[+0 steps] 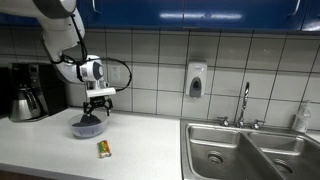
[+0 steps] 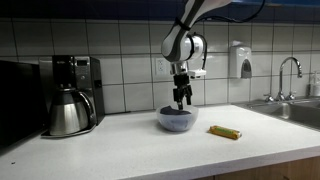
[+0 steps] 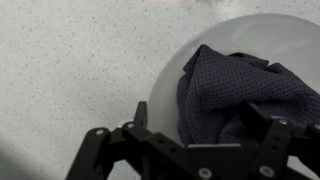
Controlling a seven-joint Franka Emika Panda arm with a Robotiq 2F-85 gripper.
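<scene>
A dark navy cloth lies bunched inside a pale, translucent bowl on the white counter. In exterior view 1 the bowl is at the left of the counter, the cloth showing as a dark patch in it. Above the bowl hangs my gripper, pointing down. Its fingers stand apart in the wrist view, one fingertip near the bowl's rim and the other over the cloth. The gripper is open, and I see nothing held. Part of the cloth is hidden behind the gripper.
A yellow-and-green packet lies on the counter in front of the bowl. Left of the bowl stands a coffee machine with a metal jug. The sink is at the right, with clear counter before it.
</scene>
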